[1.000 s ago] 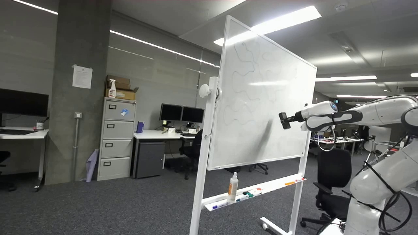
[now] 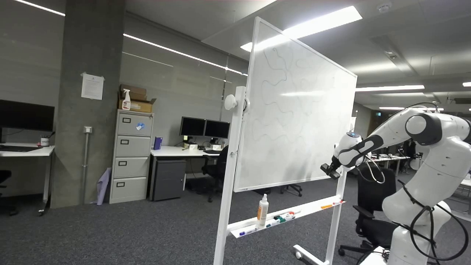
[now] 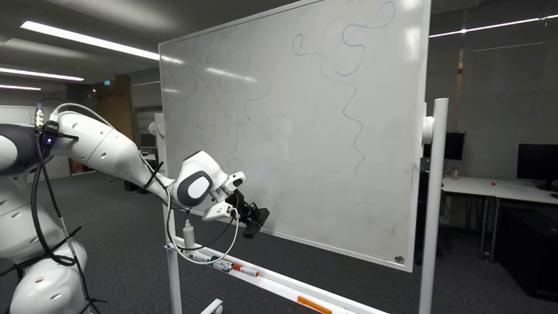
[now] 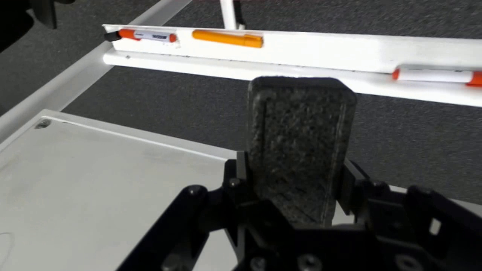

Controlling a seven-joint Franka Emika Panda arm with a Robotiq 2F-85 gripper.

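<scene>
A dark, speckled block that looks like a whiteboard eraser is gripped by my gripper, one finger on each side of it. In exterior view 2 the eraser is tilted downward in front of the lower part of the whiteboard. Exterior view 1 has the eraser near the board's lower right edge; whether it touches the surface I cannot tell. Faint wavy pen lines cross the board. The marker tray lies below the eraser.
On the tray are an orange marker, a red-capped marker, several other markers and a white spray bottle. White posts hold the board at both sides. An office chair stands near the arm.
My arm has swung down, taking the gripped eraser from mid-board height to near the board's lower edge. The gripper now points downward rather than level. Board and tray look the same.
</scene>
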